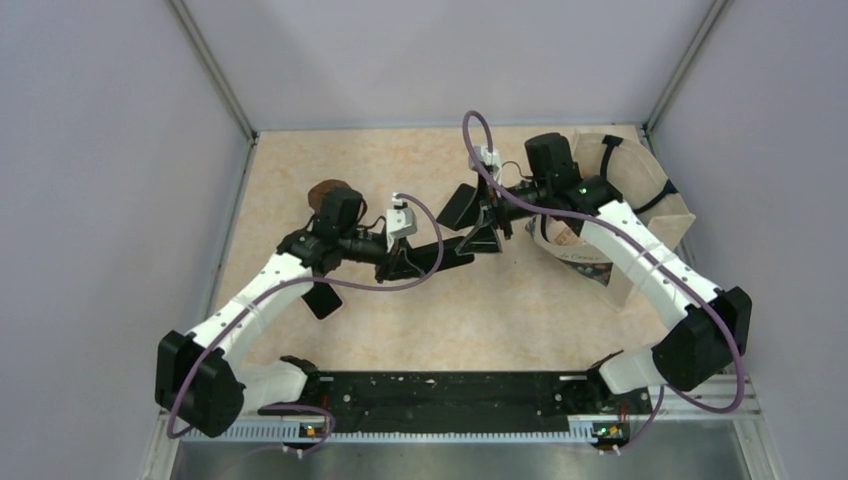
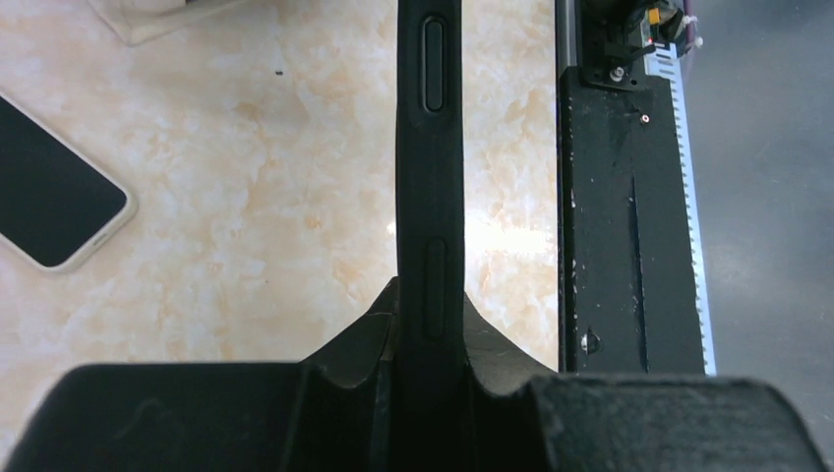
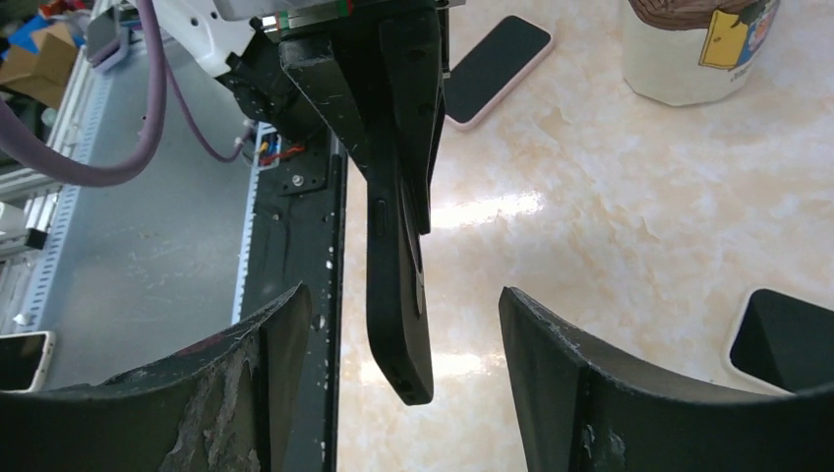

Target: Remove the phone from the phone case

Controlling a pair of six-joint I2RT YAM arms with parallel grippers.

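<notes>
A black phone case (image 1: pixel 447 255) with button covers along its side is held on edge above the table, between my two arms. My left gripper is shut on one end of the case (image 2: pixel 430 167). In the right wrist view, the case's free end (image 3: pixel 398 334) lies between the spread fingers of my right gripper, with room on both sides. That gripper stands open and touches neither face. A thin lighter line shows along one edge; whether a phone sits inside, I cannot tell.
One phone (image 1: pixel 322 299) lies at the table's left, and another dark one (image 1: pixel 458 207) lies behind the grippers. A container with a brown top (image 1: pixel 330 191) stands at back left. A cream bag (image 1: pixel 630 170) fills the back right. The front middle is clear.
</notes>
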